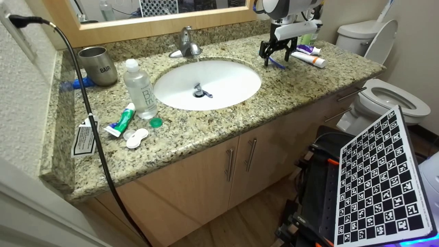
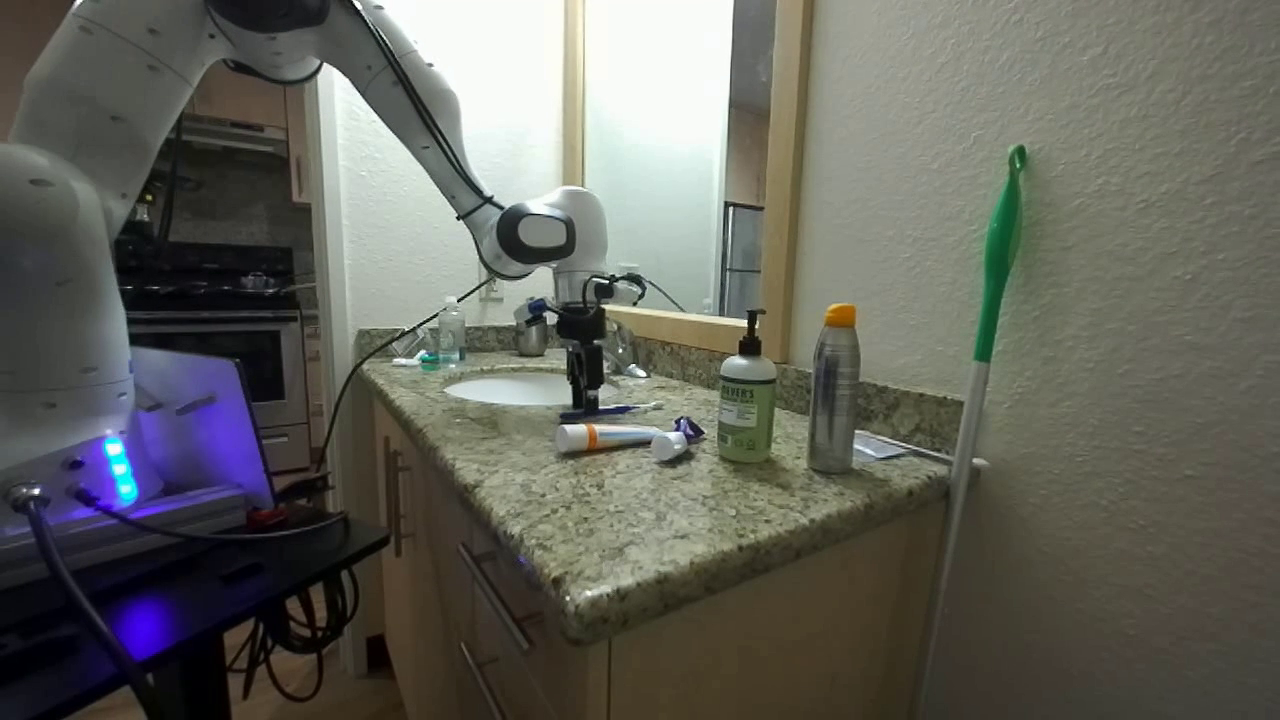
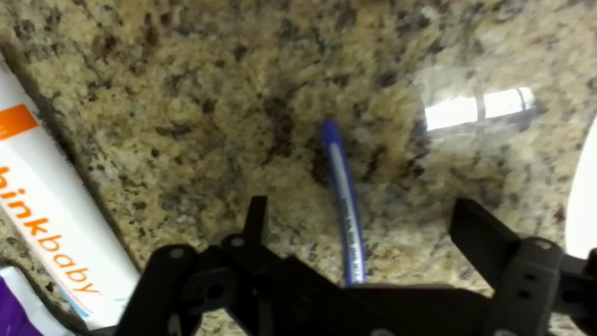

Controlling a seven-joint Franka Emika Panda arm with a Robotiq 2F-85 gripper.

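A blue toothbrush (image 3: 344,196) with a pale printed strip lies on the granite counter; the wrist view shows its handle end, while the rest runs out of sight behind the gripper body. My gripper is open, one finger on each side of the handle and apart from it. In exterior view 1 the gripper (image 1: 276,61) stands low over the toothbrush (image 1: 277,64), near the sink's right side. Exterior view 2 has the gripper (image 2: 585,410) above the brush too; contact with the counter cannot be made out.
Beside the brush lie a white and orange tube (image 1: 309,59) and a purple tube (image 1: 308,49). A soap pump (image 2: 746,408) and a grey spray can (image 2: 834,390) stand farther right. The sink (image 1: 210,84) is to the left; a metal cup (image 1: 97,68) and clear bottle (image 1: 140,90) lie beyond it.
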